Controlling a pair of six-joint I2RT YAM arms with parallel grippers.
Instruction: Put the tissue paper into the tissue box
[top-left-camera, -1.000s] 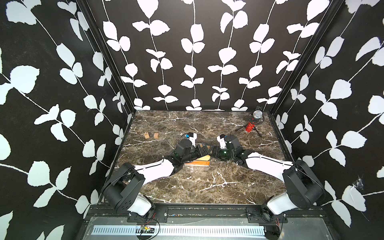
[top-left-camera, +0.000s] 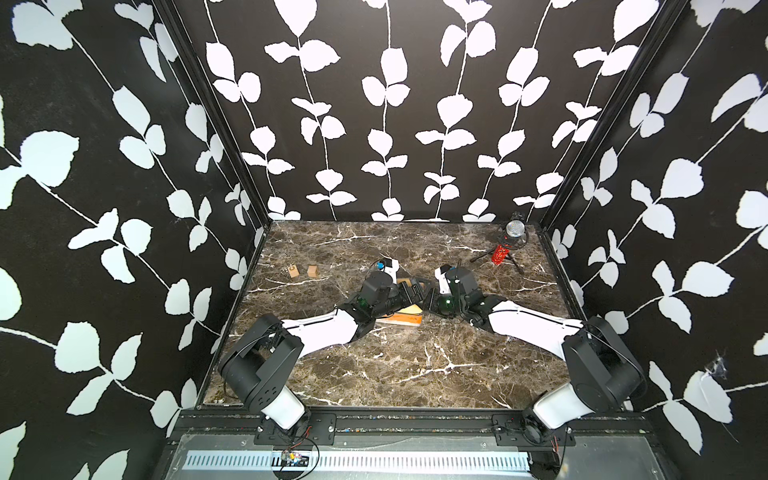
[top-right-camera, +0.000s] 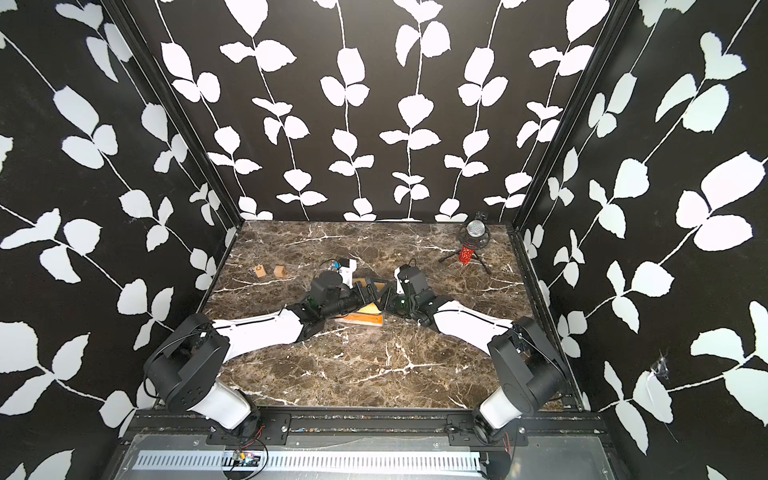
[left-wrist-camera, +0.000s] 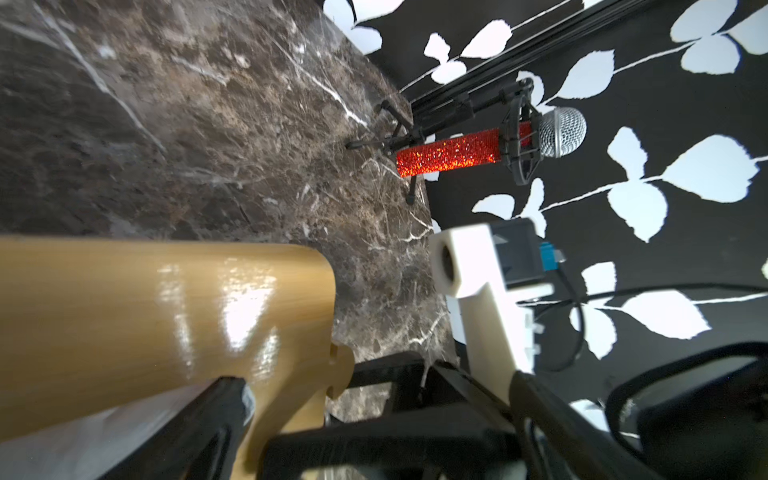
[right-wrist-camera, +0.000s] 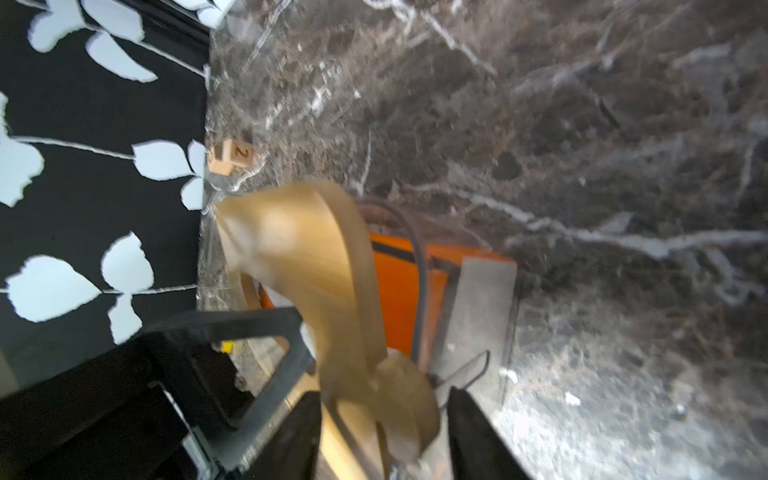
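Note:
A tan wooden lid (right-wrist-camera: 320, 232) of the tissue box tilts over a clear box body (right-wrist-camera: 480, 312) with an orange tissue pack (right-wrist-camera: 400, 280) inside. In the left wrist view the glossy lid (left-wrist-camera: 176, 304) shows white tissue (left-wrist-camera: 120, 432) in its slot. My left gripper (top-left-camera: 409, 294) is open at the lid, one finger (left-wrist-camera: 212, 424) over the slot. My right gripper faces it from the right, its fingers part open around the lid's rounded end tab (right-wrist-camera: 408, 408). From above, the arms hide much of the box.
A red microphone on a tripod (top-left-camera: 500, 254) stands at the back right. Small wooden blocks (top-left-camera: 302, 271) lie at the back left. The front of the marble table (top-left-camera: 416, 368) is clear.
My left gripper has shifted slightly right and toward the back; the orange pack has shifted slightly the same way. The right arm has hardly moved.

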